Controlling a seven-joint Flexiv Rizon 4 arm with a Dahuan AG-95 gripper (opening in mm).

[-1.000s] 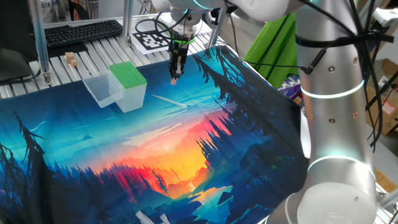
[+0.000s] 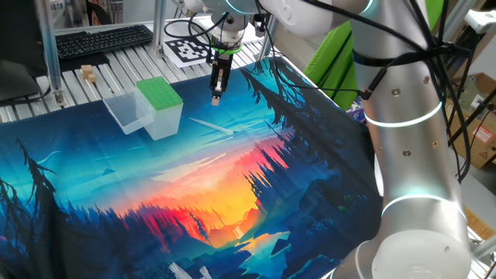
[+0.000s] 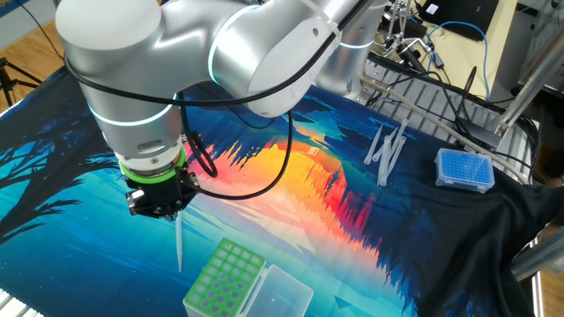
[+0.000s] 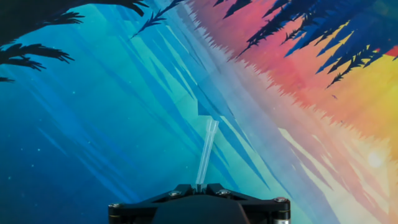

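My gripper (image 2: 215,99) points down above the blue part of the printed cloth, its fingertips pale pinkish. A thin translucent tube (image 2: 211,125) lies on the cloth just in front of it, apart from the fingertips in exterior view 1. In the wrist view the tube (image 4: 207,152) runs up from the gripper, its near end lining up with the narrow space between the fingers. Whether the fingers are fully together does not show clearly. Exterior view 2 has the tube (image 3: 180,246) below the black gripper body, where the fingertips are hidden.
A clear box with a green perforated rack top (image 2: 160,91) and an open lid (image 2: 128,114) stands left of the gripper. Several clear tubes (image 3: 388,154) and a blue tip box (image 3: 464,169) lie across the table. The cloth's middle is bare.
The upper arm links have shifted and the forearm has swung slightly left. My gripper stays in nearly the same spot. The tube and the box have not moved.
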